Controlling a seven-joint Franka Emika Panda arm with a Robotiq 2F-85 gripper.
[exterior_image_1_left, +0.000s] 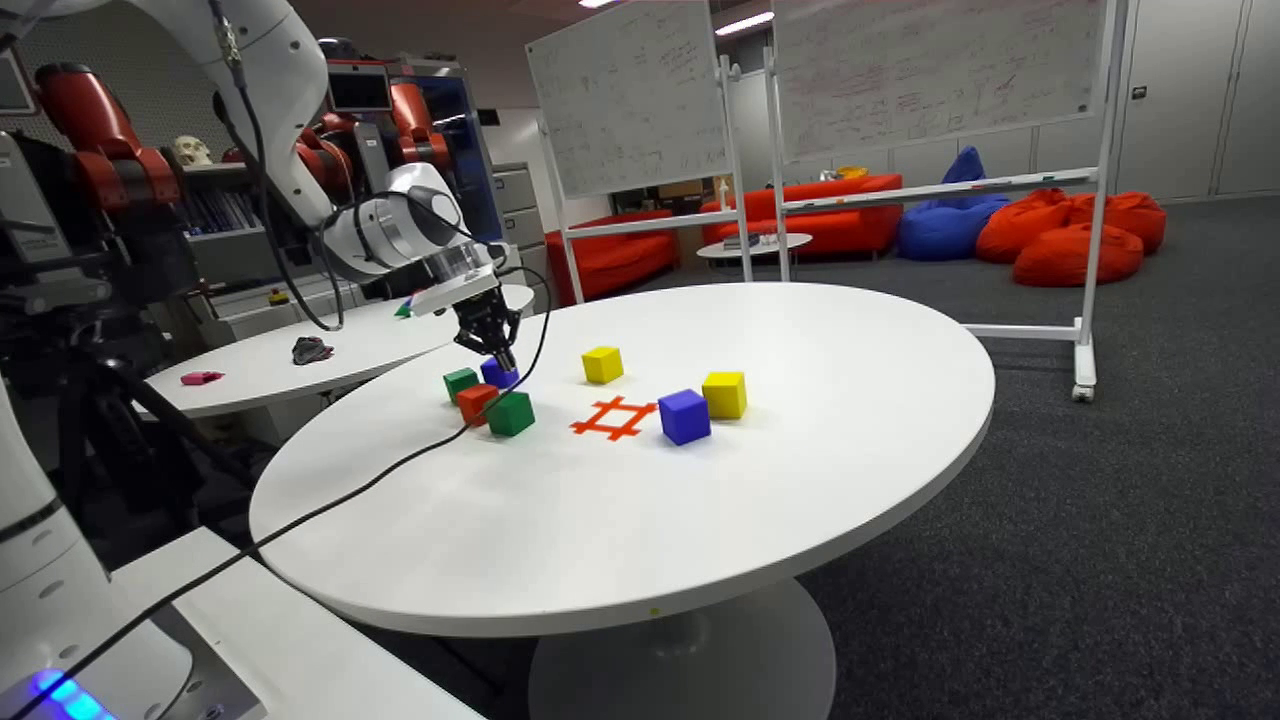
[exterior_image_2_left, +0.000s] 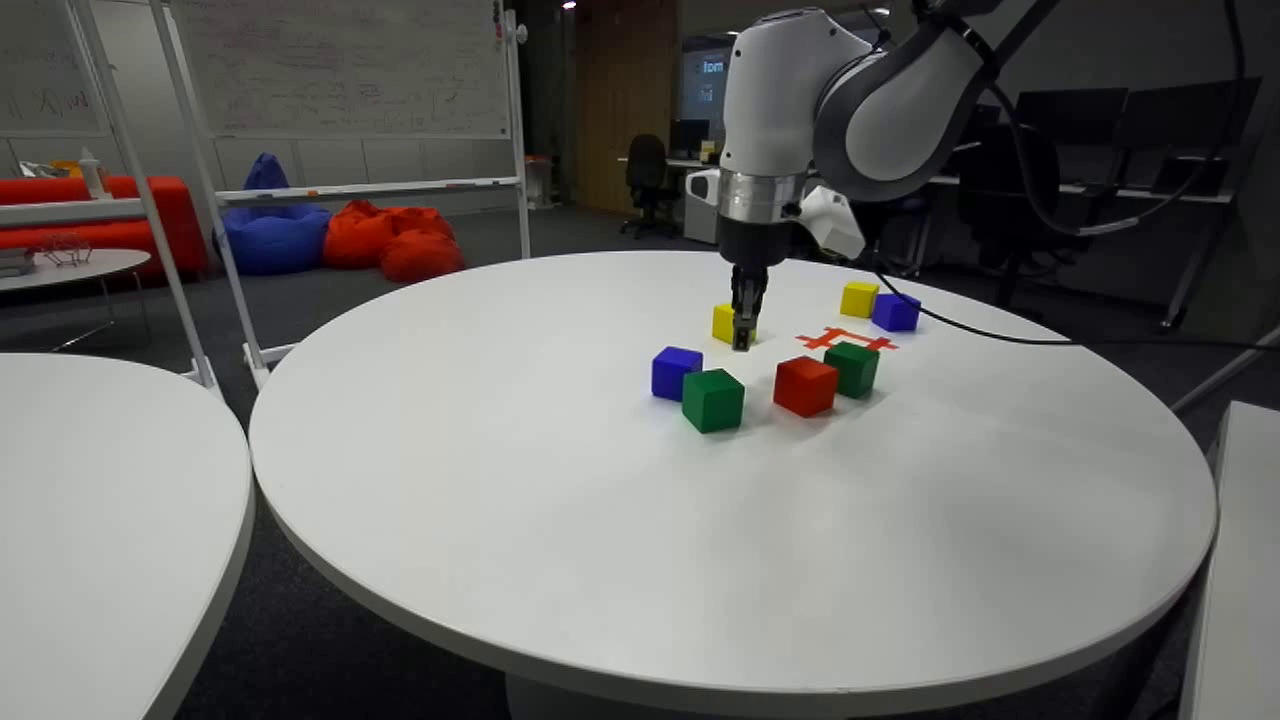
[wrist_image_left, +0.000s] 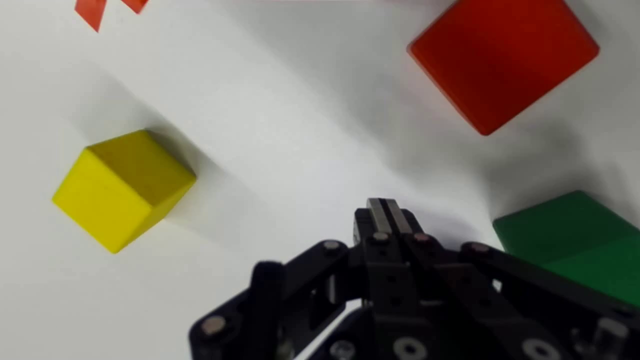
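Observation:
My gripper is shut, with nothing between its fingers, and points down at bare white tabletop in the wrist view. A red cube lies ahead and to the right of the fingertips, and a green cube lies close by on the right. Off to the left sits a yellow cube. In exterior view 1 the gripper is just above the table, overlapping a blue cube. From exterior view 2 the same blue cube stands apart from the fingertips, beside the green cube.
Red tape forms a crossed square on the round white table. Beyond it stand a second blue cube and a second yellow cube. Another green cube sits by the red one. A black cable hangs across the table.

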